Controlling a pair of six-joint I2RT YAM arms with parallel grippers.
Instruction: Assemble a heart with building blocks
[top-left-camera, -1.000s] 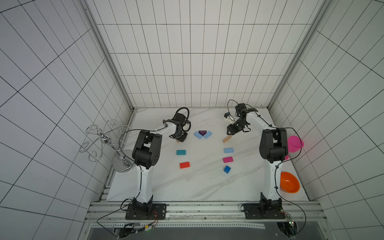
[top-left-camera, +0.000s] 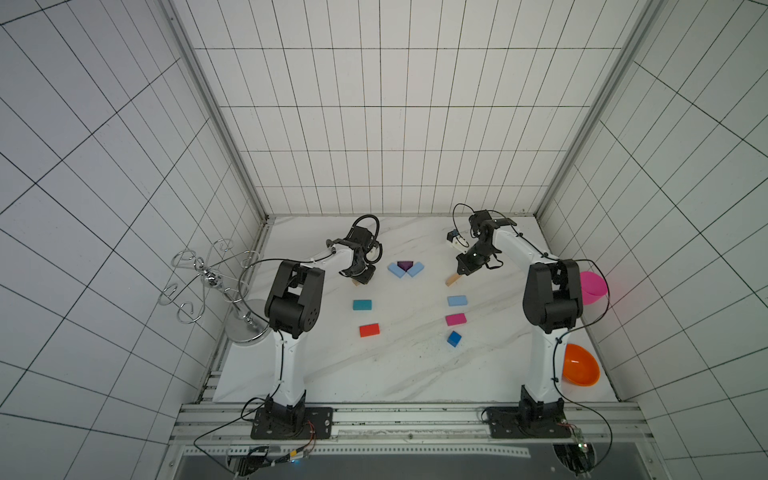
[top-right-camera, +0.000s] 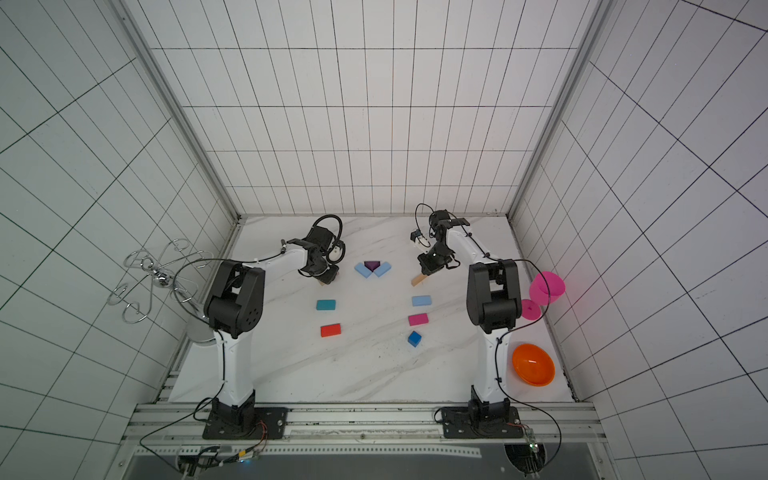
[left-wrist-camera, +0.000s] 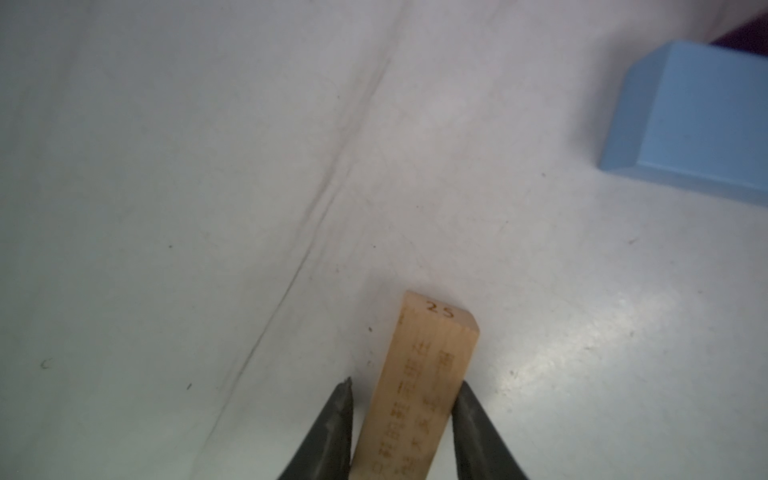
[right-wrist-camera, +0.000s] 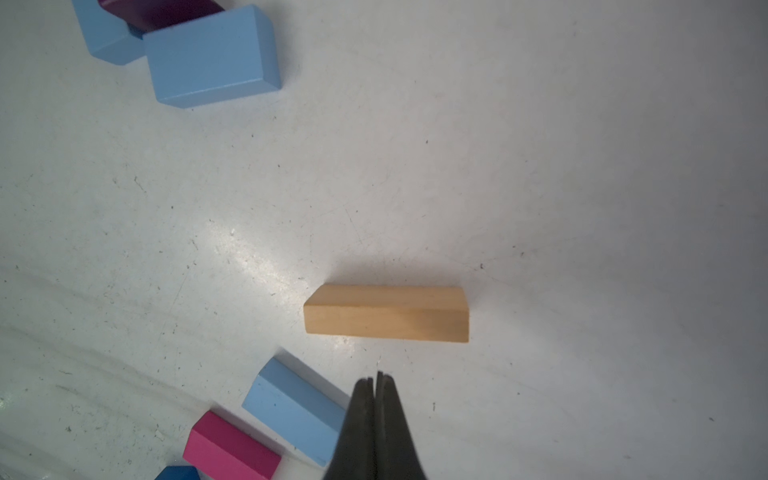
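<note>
At the back centre, two light blue blocks (top-left-camera: 397, 270) form a V around a purple block (top-left-camera: 405, 264). In the left wrist view, a wooden block (left-wrist-camera: 416, 376) lies between the fingers of my left gripper; they stand apart, and whether both touch it is unclear. A second wooden block (right-wrist-camera: 386, 316) lies under my right gripper, which is shut with nothing showing between its fingers.
Loose teal (top-left-camera: 362, 305), red (top-left-camera: 369, 329), light blue (top-left-camera: 457, 301), pink (top-left-camera: 455, 319) and dark blue (top-left-camera: 454, 339) blocks lie nearer the front. An orange bowl (top-left-camera: 581, 365) and pink containers stand right; a metal stand is left.
My right gripper has moved slightly toward the front, lower in the top left view, near the wooden block. The left arm shows no visible movement.
</note>
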